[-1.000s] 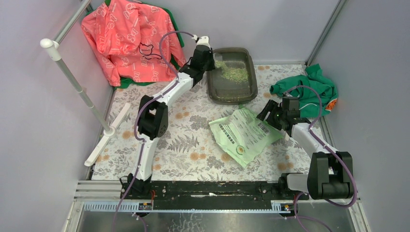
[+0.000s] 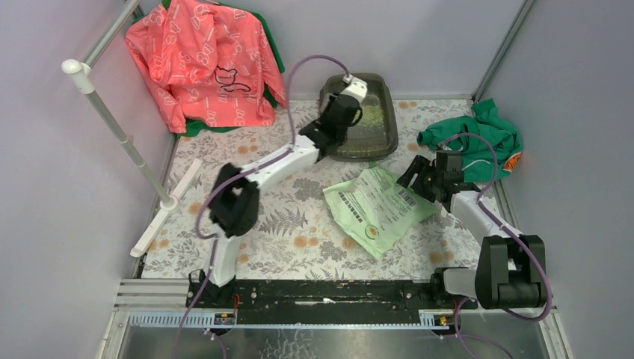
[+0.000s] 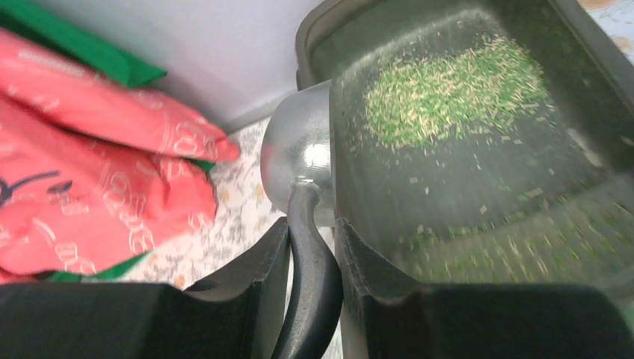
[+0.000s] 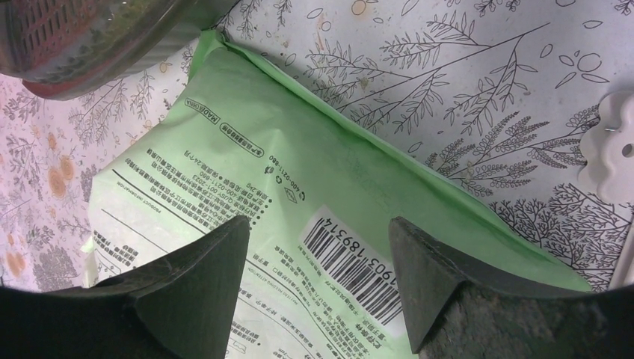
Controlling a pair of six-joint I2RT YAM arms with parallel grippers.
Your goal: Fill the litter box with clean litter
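The dark litter box point(image 2: 370, 138) at the back holds a patch of green pellet litter point(image 3: 456, 90). Over its left side, my left gripper is shut on the handle of a metal scoop point(image 3: 295, 142). A green litter bag point(image 2: 377, 209) lies flattened in front of the box, printed side up. My right gripper hovers over the bag's right part, its fingers apart with only bag beneath them.
Pink clothing point(image 2: 202, 75) hangs at the back left beside a white rack point(image 2: 123, 138). A teal garment point(image 2: 486, 134) lies at the right. Patterned floor is clear at the front left.
The left arm swung right over the box from its left edge. The right arm and the bag have not visibly moved.
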